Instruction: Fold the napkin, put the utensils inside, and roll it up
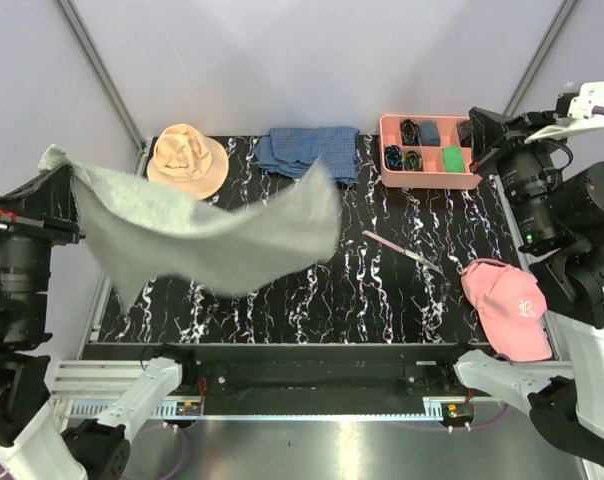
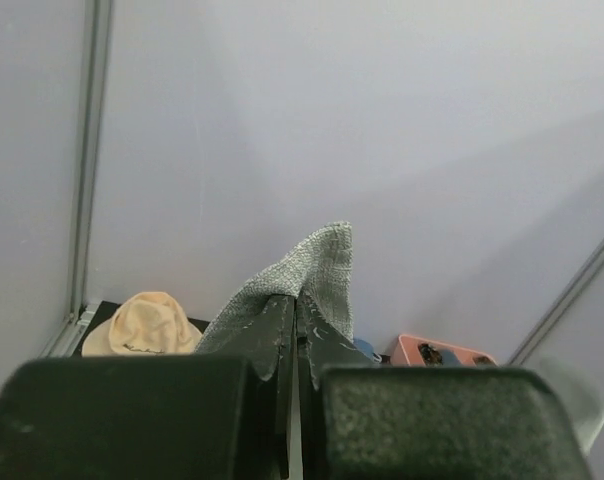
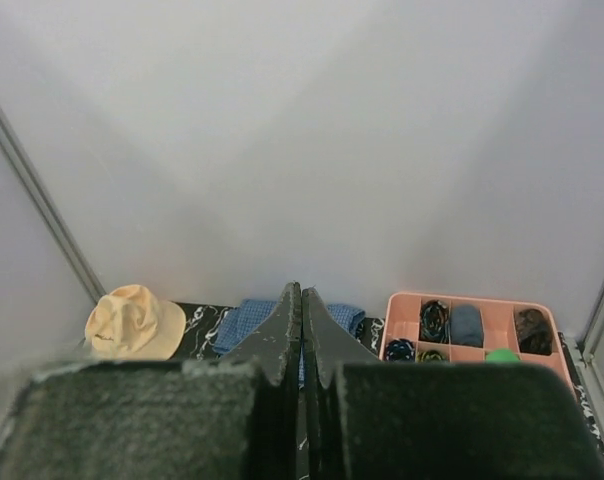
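The grey-green napkin [image 1: 212, 240] hangs in the air over the left and middle of the table, its right end loose and blurred. My left gripper [image 1: 57, 180] holds its corner high at the left; in the left wrist view the cloth [image 2: 327, 270] shows in the fingertips of the shut gripper. My right gripper [image 1: 482, 150] is raised at the right, shut with nothing visible between its fingers. A pale-handled utensil [image 1: 392, 244] lies on the table right of centre.
The black marble table [image 1: 332, 310] carries a tan hat [image 1: 187, 160], blue checked cloth [image 1: 307, 150], pink compartment box [image 1: 427, 178] and pink cap [image 1: 504, 310]. Its front middle is bare beneath the napkin.
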